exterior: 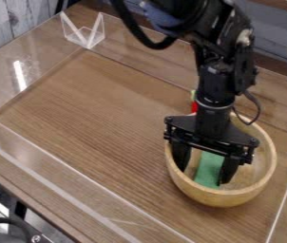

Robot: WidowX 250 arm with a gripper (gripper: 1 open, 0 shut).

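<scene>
My black gripper (212, 148) reaches down from the top into a light wooden bowl (220, 195) at the right of the camera view, its two fingers inside the rim on either side of a green block (208, 172) on the bowl's floor. Whether the fingers touch the block is unclear. A small red object (195, 106) behind the arm is mostly hidden.
The wooden table (83, 133) is clear to the left. A clear plastic holder (83, 28) stands at the top left, and a black cable (7, 226) lies at the bottom left corner.
</scene>
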